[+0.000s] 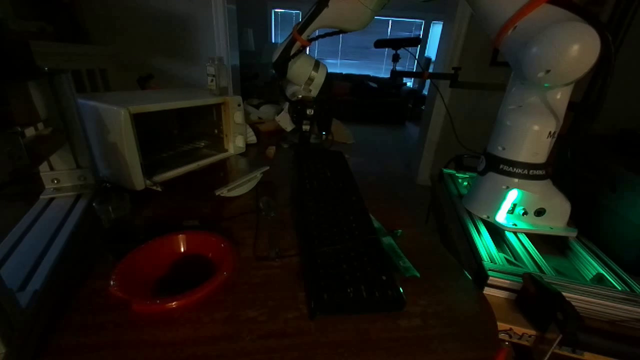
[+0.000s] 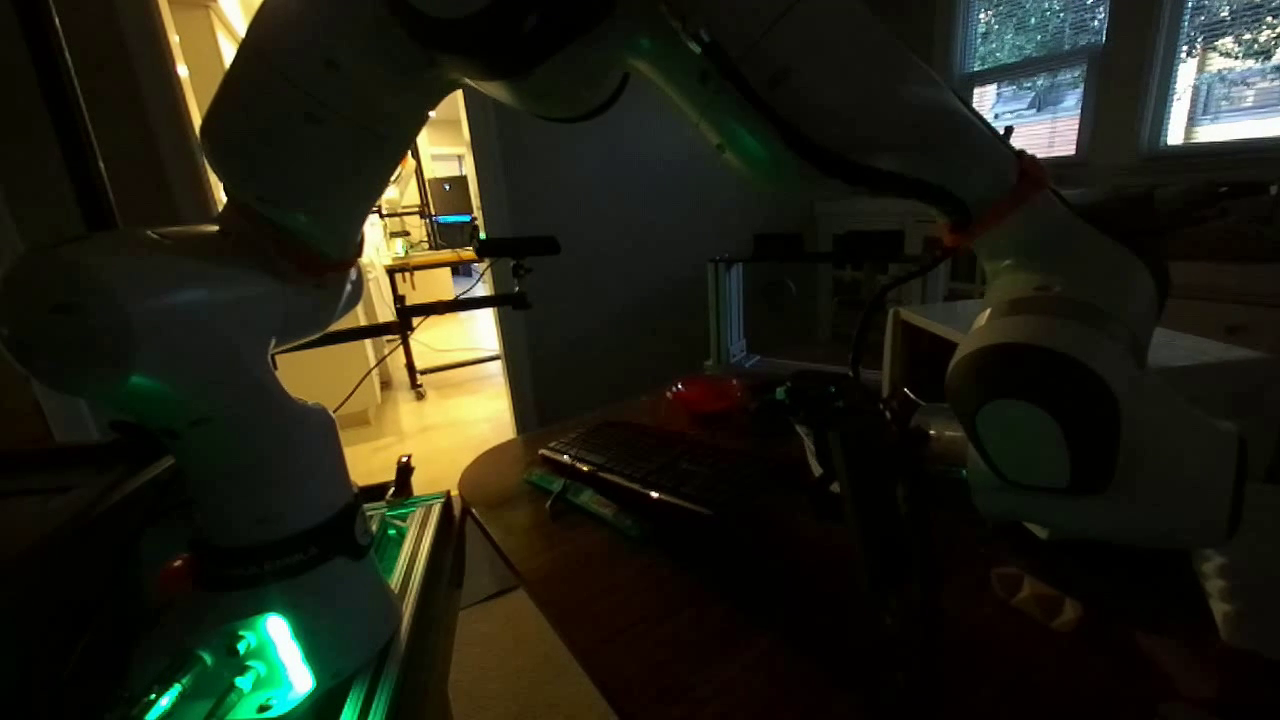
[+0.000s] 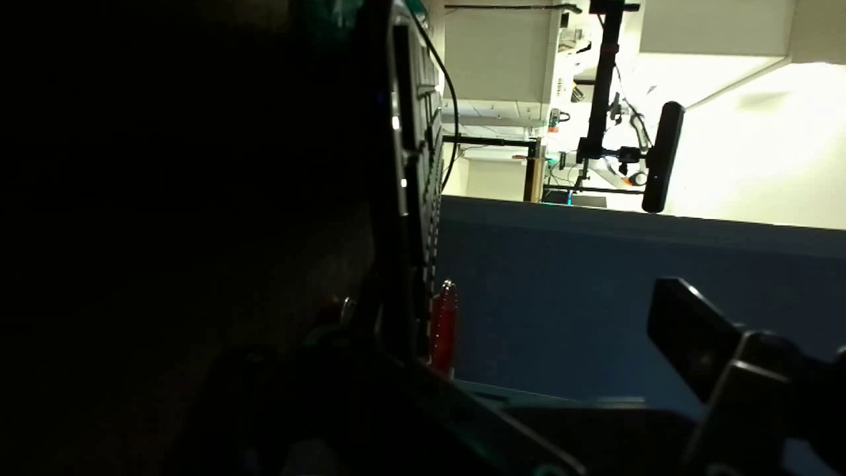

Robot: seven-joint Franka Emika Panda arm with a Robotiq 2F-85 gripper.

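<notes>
A long black keyboard (image 1: 354,240) is tilted on the dark wooden table, its far end raised off it, close to my gripper (image 1: 315,133). In exterior view 2 the keyboard (image 2: 642,460) shows its keys and a shiny near edge. The wrist view catches the keyboard (image 3: 406,158) edge-on, alongside the fingers. There my gripper is open, with a wide gap toward the right finger (image 3: 694,337). Darkness hides the other finger's outline, and I cannot tell whether it touches the keyboard.
A red bowl (image 1: 129,285) with something dark inside stands at the front left. Behind it are a white toaster oven (image 1: 111,132) and a pale flat piece (image 1: 243,182). A green strip (image 1: 396,249) lies along the keyboard's right side.
</notes>
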